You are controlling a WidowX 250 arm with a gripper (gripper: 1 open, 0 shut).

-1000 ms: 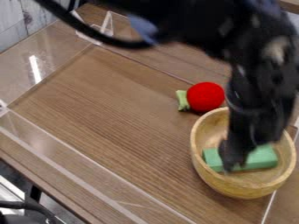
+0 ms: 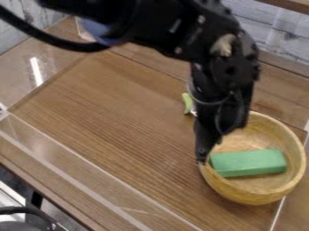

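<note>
The black gripper (image 2: 212, 126) hangs at the left rim of a wooden bowl (image 2: 259, 192), its fingers pointing down; whether they are apart or closed is unclear. In the bowl lies a green block (image 2: 248, 162). The pale green end of a red object (image 2: 187, 103) shows behind the gripper, the rest hidden by it.
The wooden table (image 2: 97, 126) is clear across its left and middle. The bowl stands near the right edge. A wall and ledge border the back, and dark cables (image 2: 24, 217) lie at the lower left.
The gripper has moved left from over the bowl, uncovering the green block. The red object seen a second ago is now mostly hidden.
</note>
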